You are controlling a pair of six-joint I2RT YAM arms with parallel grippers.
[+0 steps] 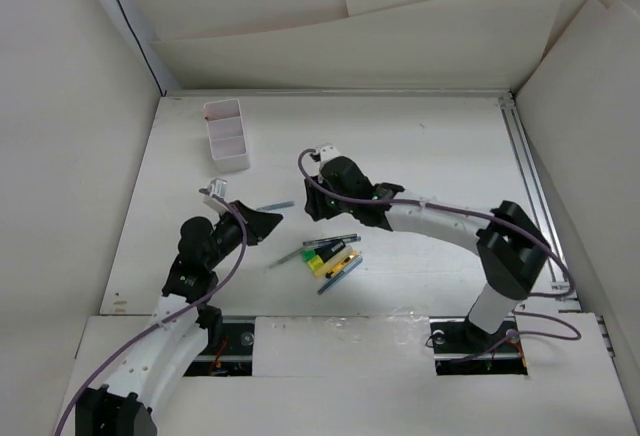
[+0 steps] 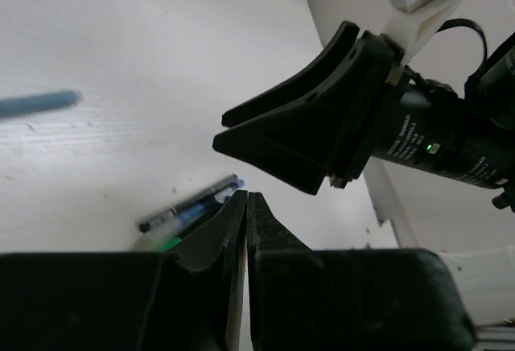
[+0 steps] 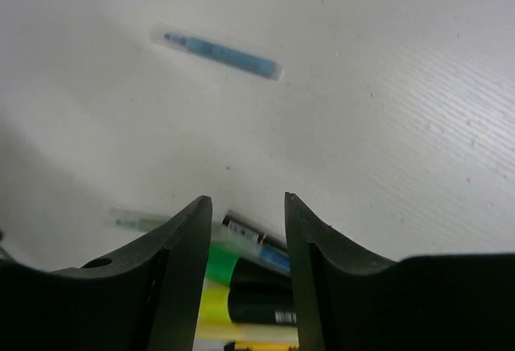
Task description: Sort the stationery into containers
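A light blue pen (image 1: 274, 206) lies alone on the white table between my grippers; it also shows in the right wrist view (image 3: 228, 55). In front lies a cluster of pens, highlighters (image 1: 325, 257) and markers, seen too at the bottom of the right wrist view (image 3: 247, 306). My left gripper (image 1: 275, 218) is shut, with nothing seen between its fingers, just beside the blue pen. My right gripper is raised over the table, part open with nothing between its fingers, behind the cluster.
A white three-compartment container (image 1: 228, 151) stands at the back left, with a small red item at its edge. The back right of the table (image 1: 430, 131) is clear. Purple cables run along both arms.
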